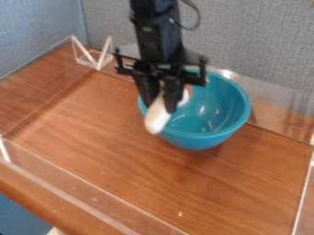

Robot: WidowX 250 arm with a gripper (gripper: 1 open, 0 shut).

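Observation:
My black gripper (164, 92) is over the left half of a teal bowl (210, 128), shut on a white elongated object (157, 117) that hangs tilted across the bowl's near-left rim. The object is blurred, and the arm hides part of it and the bowl's back-left rim.
The wooden table (110, 156) is bare to the left and front of the bowl. Clear low walls edge it, with a white wire frame (92, 55) at the back left corner and grey padded panels behind.

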